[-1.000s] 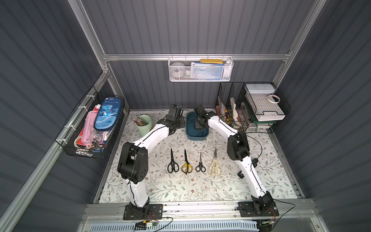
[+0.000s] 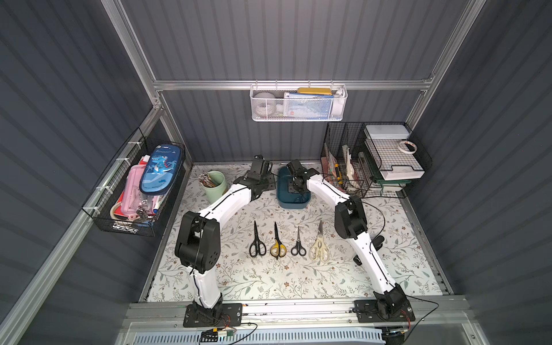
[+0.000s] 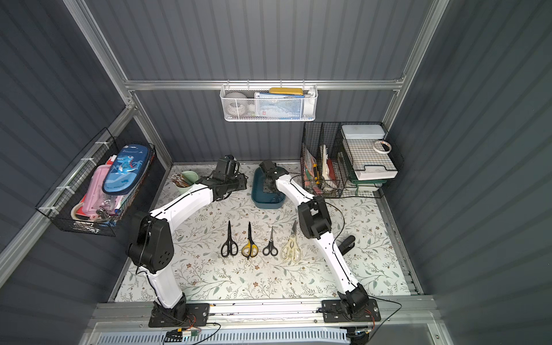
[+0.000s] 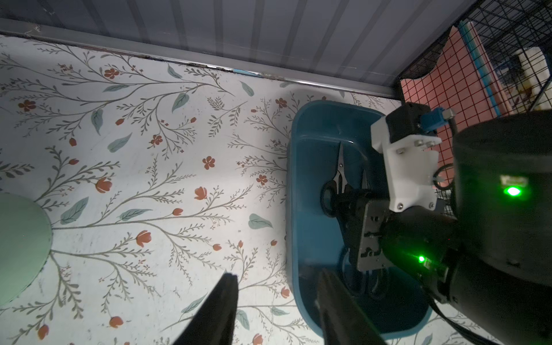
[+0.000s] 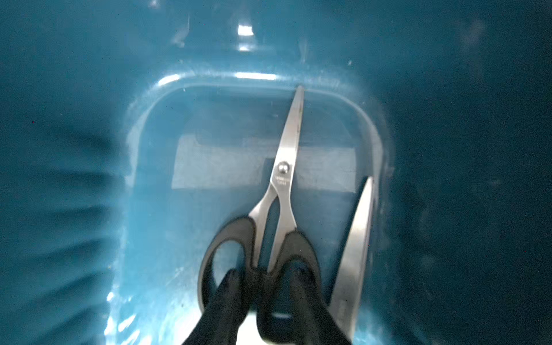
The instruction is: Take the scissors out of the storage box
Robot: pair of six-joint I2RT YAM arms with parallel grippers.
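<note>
The teal storage box [image 2: 293,204] holds grey-handled scissors [image 5: 283,172], with a second steel blade [image 5: 353,258] along their right. My right gripper is down inside the box over the handles of the grey scissors, its blurred fingers apart; whether they touch the handles I cannot tell. My left gripper hangs open over the table just left of the box, nothing between its fingers. Four scissors lie in a row in front of the box: black [image 2: 257,244], yellow [image 2: 277,248], small black [image 2: 298,247] and cream [image 2: 319,250].
A green cup [image 2: 214,189] of utensils stands at the left. Wire racks [image 2: 391,166] of stationery stand at the back right, close to my right arm. A black wire basket [image 2: 132,224] hangs at the left wall. The front of the table beside the scissors is clear except for a black object by my right arm.
My right arm has shifted slightly over the box in the last second. The left arm and the scissors on the table have not moved.
</note>
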